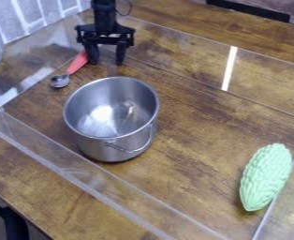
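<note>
My black gripper (106, 49) is at the top left, low over the far part of the table, beside a red-handled spoon (76, 66) whose metal end lies toward the left. The two dark fingers are open. A large steel pot (110, 141) stands in the middle left, nearer the camera than the gripper. A pale green ridged object, like a vegetable (265, 176), lies at the right front.
The wooden table (187, 112) has broad free room at the centre and right. Clear strips or panels run along the left, front and right edges. A white tape strip (229, 67) lies at the back right.
</note>
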